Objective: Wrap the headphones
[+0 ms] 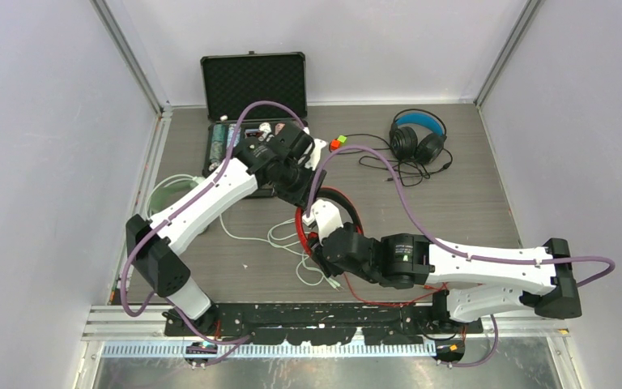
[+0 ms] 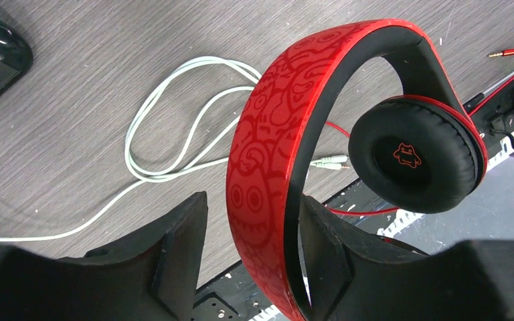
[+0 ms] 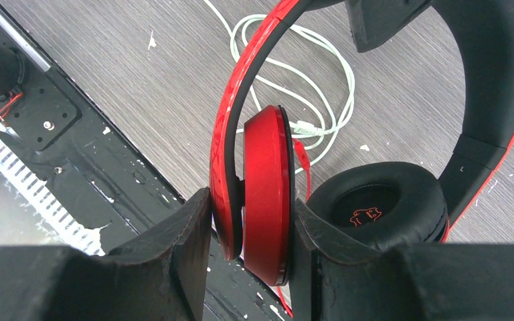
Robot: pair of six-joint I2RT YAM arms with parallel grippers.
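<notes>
Red headphones (image 1: 301, 231) are held up over the table's near middle, their headband red outside and black inside. My right gripper is shut on one side of them, at a red earcup (image 3: 268, 194) and the lower end of the band. The other earcup (image 3: 380, 204) hangs free. At the far part of the band, my left gripper stands part open with the red headband (image 2: 268, 154) between its fingers. A gap shows on the outer side; the inner finger (image 2: 321, 231) is close against the band, contact unclear. The red cable (image 1: 372, 303) trails on the table.
White cable loops (image 1: 291, 243) lie below the held headphones. An open black case (image 1: 255, 85) with items stands at the back left. Black-and-blue headphones (image 1: 421, 130) and small coloured blocks (image 1: 336, 144) lie toward the back right. The right-hand table area is clear around the black-and-blue headphones and their cable.
</notes>
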